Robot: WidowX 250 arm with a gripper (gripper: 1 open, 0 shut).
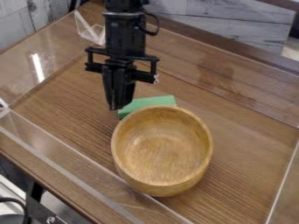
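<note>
The black arm hangs down at the upper middle, its gripper [117, 103] low over the wooden table, just left of a green block [149, 102]. Its narrow tip looks shut, with nothing visible between the fingers. The green block lies flat behind a round wooden bowl [162, 173], partly hidden by the bowl's rim. The bowl is empty.
The wooden table [233, 87] is bare to the right, and a clear plastic object stands at the back left. Pale borders edge it at left and right, and a grey wall stands behind. A black cable sits at the lower left corner.
</note>
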